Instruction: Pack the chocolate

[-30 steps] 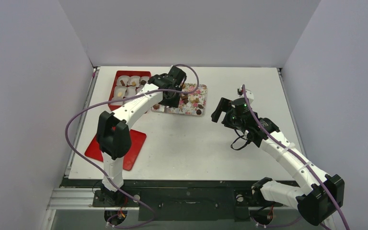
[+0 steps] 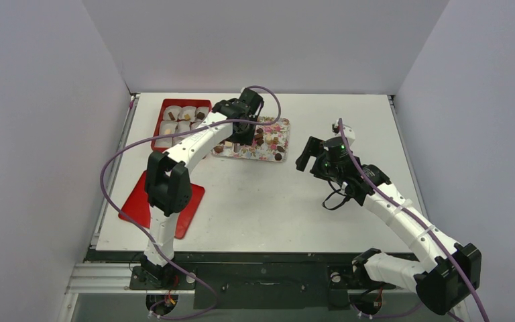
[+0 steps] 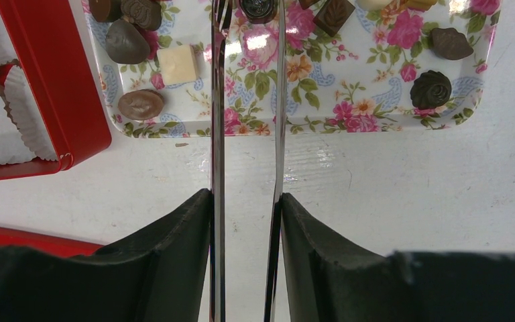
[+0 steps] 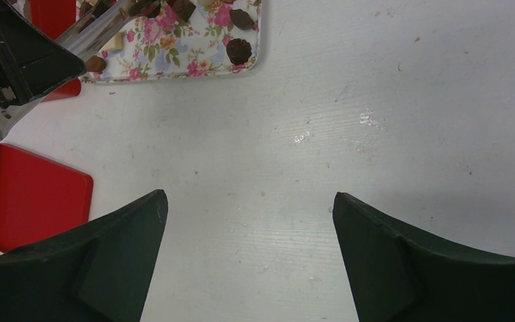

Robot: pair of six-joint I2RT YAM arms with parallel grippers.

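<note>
My left gripper is shut on metal tongs (image 3: pixel 280 100), whose two arms stand apart and reach over the flowered tray (image 3: pixel 261 131). A round dark chocolate (image 3: pixel 257 9) shows between the tong arms at the top edge of the left wrist view; the far tips are mostly cut off, so their grip cannot be told. Other chocolates lie on the tray, among them a white square (image 3: pixel 178 64), a brown oval (image 3: pixel 141 104) and a dark rosette (image 3: pixel 431 90). The red box (image 2: pixel 163 105) holds paper cups, some with chocolates. My right gripper is open and empty over bare table.
A flat red lid or tray (image 2: pixel 191 209) lies front left, partly under my left arm. The box's wall (image 3: pixel 74 87) stands close to the tray's left side. The table's middle and right are clear.
Over the last second, my left arm shifted slightly right and farther back over the tray. The right arm has not moved.
</note>
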